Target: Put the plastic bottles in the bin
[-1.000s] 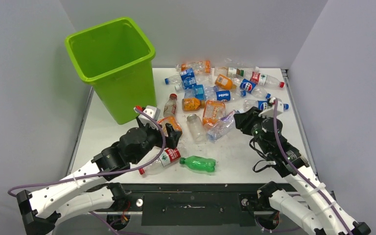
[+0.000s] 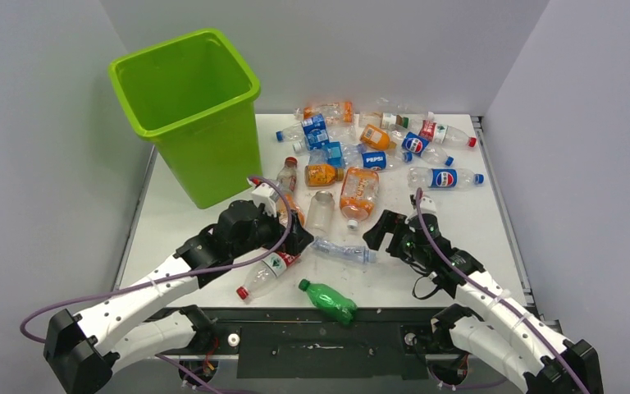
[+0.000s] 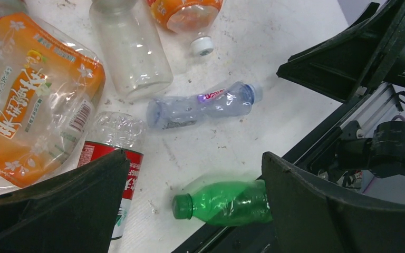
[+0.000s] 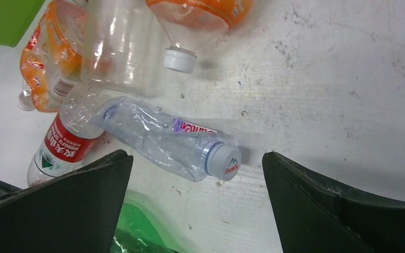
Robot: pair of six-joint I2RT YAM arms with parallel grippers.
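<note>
A clear blue-tinted bottle [image 2: 343,250] lies in the middle of the table between my two grippers. My right gripper [image 2: 376,233] is open above the table; in the right wrist view the bottle's white cap [image 4: 225,161] shows between its fingers, apart from them. My left gripper [image 2: 302,239] is also open, holding nothing, over the table near the red-label bottle [image 2: 264,272]. Toward the front, a green bottle [image 2: 328,301] reaches over the table edge. Left of centre lies an orange-labelled bottle [image 3: 37,100]. The green bin [image 2: 189,131] stands at the back left.
A colourless bottle [image 2: 320,212] and an orange-labelled bottle with a white cap [image 2: 359,193] lie behind the middle. Several more bottles crowd the back, including a Pepsi bottle [image 2: 445,178] at right. Bare table [image 4: 316,105] shows right of centre.
The clear blue-tinted bottle has come forward from beside the orange-labelled bottle to the middle. My right gripper has moved forward and left, and its fingers have spread. The green bottle has shifted toward the edge.
</note>
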